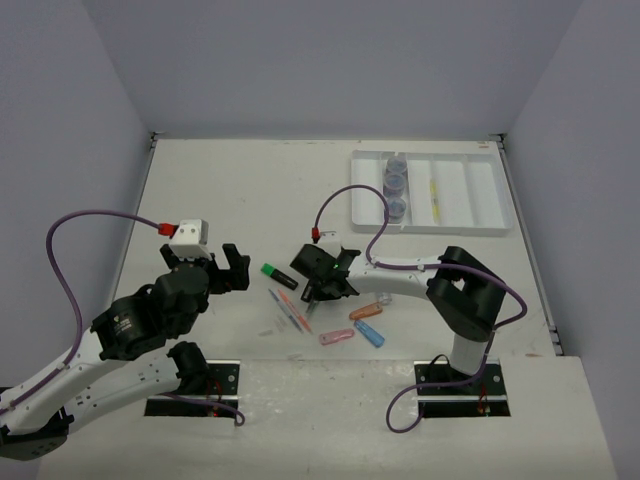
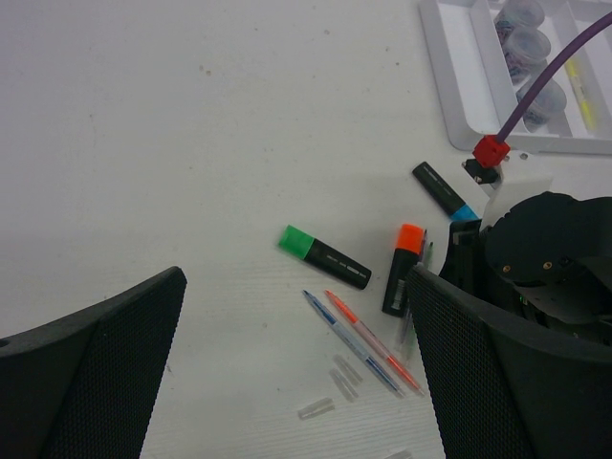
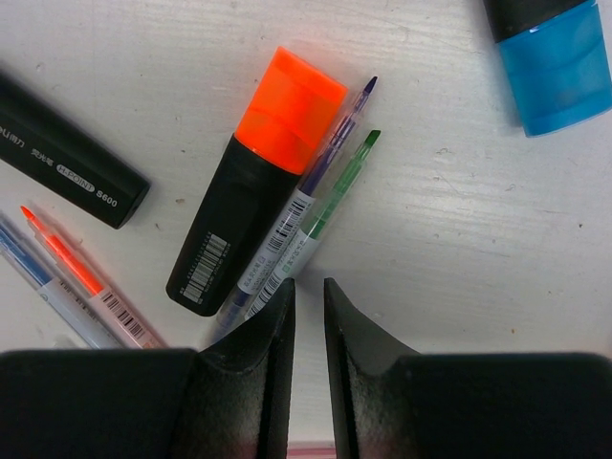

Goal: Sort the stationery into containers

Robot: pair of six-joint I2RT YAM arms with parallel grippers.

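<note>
My right gripper is low over the table, its fingers a narrow gap apart with nothing between them. Just left of that gap, an orange-capped highlighter (image 3: 244,196) lies alongside a purple pen (image 3: 330,158) and a green pen (image 3: 335,196); the near ends of the pens run behind the left finger. A blue-capped highlighter (image 3: 555,76) lies farther right. The green-capped highlighter (image 2: 325,256), a blue pen (image 2: 349,339) and a red pen (image 2: 373,342) lie apart to the left. High at left, my left gripper (image 1: 236,270) hangs wide open and empty.
A white divided tray (image 1: 366,208) at the back right holds clear jars (image 1: 396,185) and a yellow pen (image 1: 435,200). Pink (image 1: 337,337), orange (image 1: 365,312) and blue (image 1: 369,333) pieces lie near the front. The back left of the table is free.
</note>
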